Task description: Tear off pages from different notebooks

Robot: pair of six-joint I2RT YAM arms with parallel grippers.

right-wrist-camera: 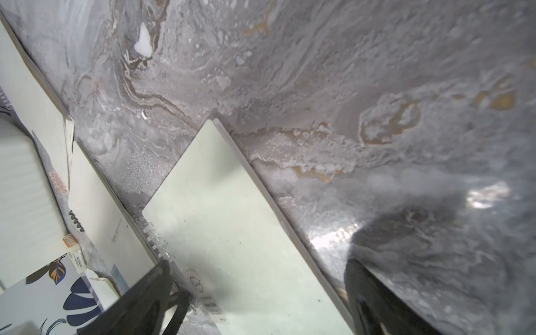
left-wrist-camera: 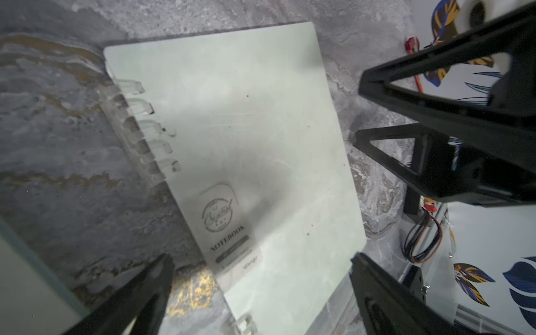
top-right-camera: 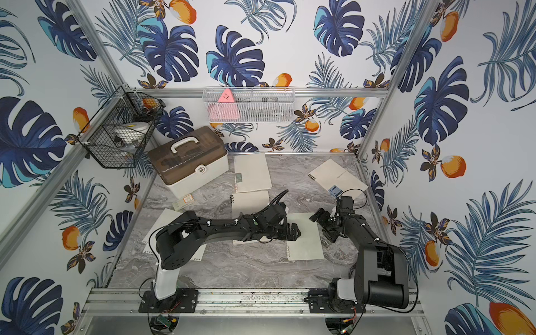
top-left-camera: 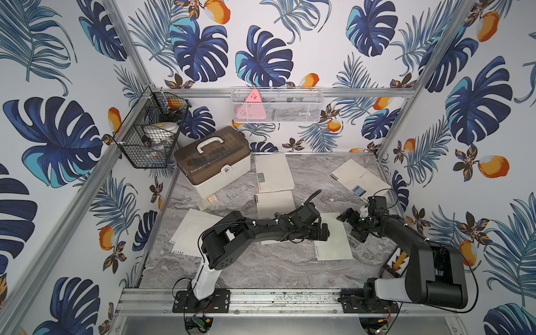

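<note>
A pale green notebook (top-left-camera: 332, 245) with a coil binding lies at the centre-right of the marble table, its label reading NOTEBOOK in the left wrist view. My left gripper (top-left-camera: 318, 231) stands open above its upper left part. My right gripper (top-left-camera: 354, 223) is open at its upper right, over the notebook's edge and bare table in the right wrist view. Other spiral notebooks lie about: one at back middle (top-left-camera: 274, 170), one below it (top-left-camera: 273, 201), one at back right (top-left-camera: 357, 176), and pale pads or sheets (top-left-camera: 187, 234) at left.
A brown-lidded box (top-left-camera: 212, 156) stands at back left, a small packet beside it. A black wire basket (top-left-camera: 150, 134) and a white mesh basket (top-left-camera: 284, 106) hang on the walls. Bare table shows along the front and right of the pale green notebook.
</note>
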